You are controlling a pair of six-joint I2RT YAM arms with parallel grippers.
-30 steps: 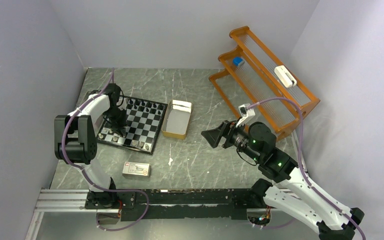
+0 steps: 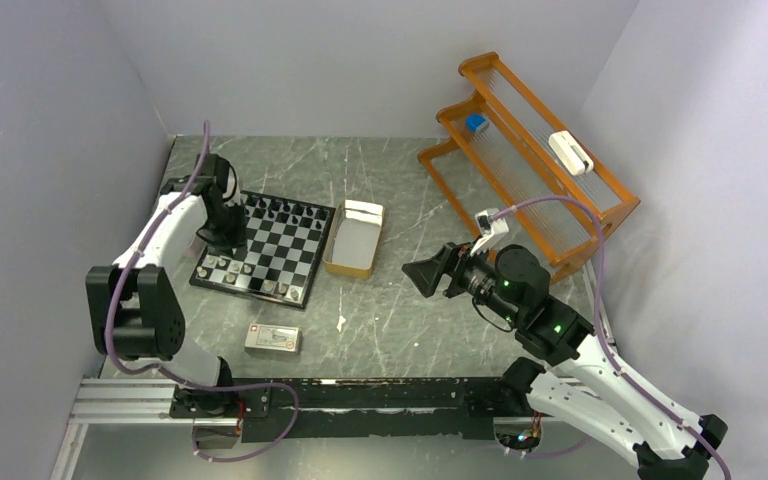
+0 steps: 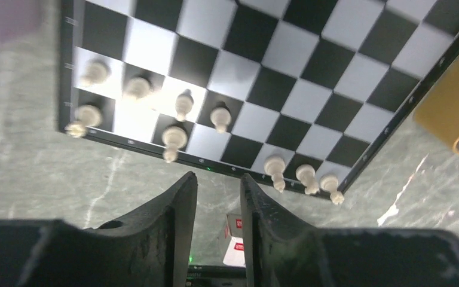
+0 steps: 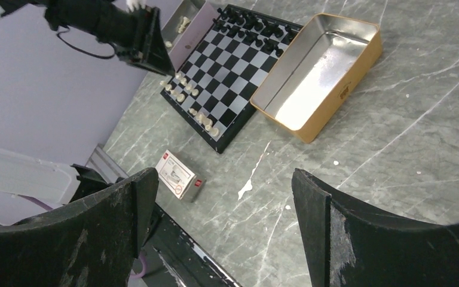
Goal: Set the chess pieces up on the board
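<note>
The chessboard (image 2: 285, 250) lies at the left of the table, with black pieces along its far side and several white pieces along its near edge, with empty squares between groups. My left gripper hangs over the board's left part, fingers part open, nothing visible between them but background. A lilac container (image 4: 194, 30) beside the board holds light pieces. My right gripper stands open and empty right of the board, above the table.
A gold tin (image 2: 355, 240) sits right of the board. A small box (image 2: 273, 338) lies in front of it. A wooden rack (image 2: 520, 150) stands at the back right. The table's middle right is clear.
My left arm has moved up and toward the back left, from lower over the board's white pieces. The right arm is unchanged.
</note>
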